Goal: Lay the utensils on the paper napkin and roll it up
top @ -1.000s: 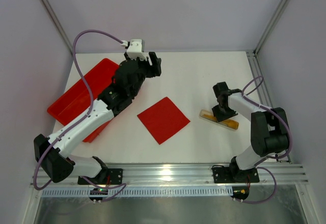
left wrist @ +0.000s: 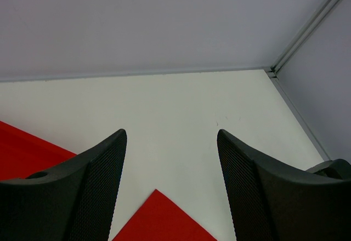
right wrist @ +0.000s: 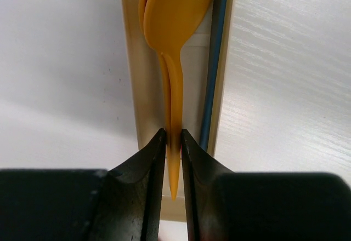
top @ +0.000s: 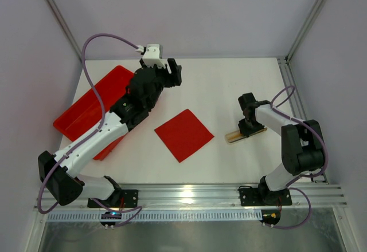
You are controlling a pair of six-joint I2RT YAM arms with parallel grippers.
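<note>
The red square napkin (top: 184,135) lies flat in the middle of the table; its far corner shows in the left wrist view. To its right is a narrow tan case (top: 232,137). Inside it, in the right wrist view, two orange utensils (right wrist: 181,16) lie stacked, the upper one spoon-like, beside a thin dark blue one (right wrist: 215,60). My right gripper is shut on the orange handles near their thin end, still within the case. Up at the back left, away from the napkin, my left gripper stands open and empty.
A large red bin (top: 94,103) takes up the left side of the table, partly beneath the left arm. Bare white table (top: 221,83) surrounds the napkin, with grey walls at the back and sides.
The tan case has turned under my right gripper: its right end swung toward the back and its left end toward the front. The left arm and napkin have stayed put.
</note>
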